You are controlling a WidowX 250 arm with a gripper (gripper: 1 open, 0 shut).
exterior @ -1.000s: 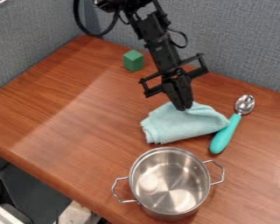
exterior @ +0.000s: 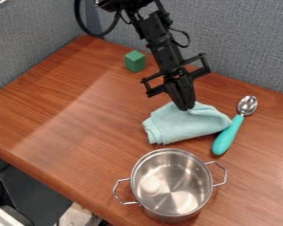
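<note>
My black gripper points down at the upper end of a folded pale mint cloth, its fingertips at the cloth. Whether the fingers are open or closed on the fabric is hard to make out. Beside the cloth to the right lies a spoon with a turquoise handle and a steel head. A steel pot with two handles stands at the front, below the cloth.
A green block sits at the back, left of the arm. The left half of the wooden table is clear. Grey partitions border the back and left, and the table's edge runs at the lower left.
</note>
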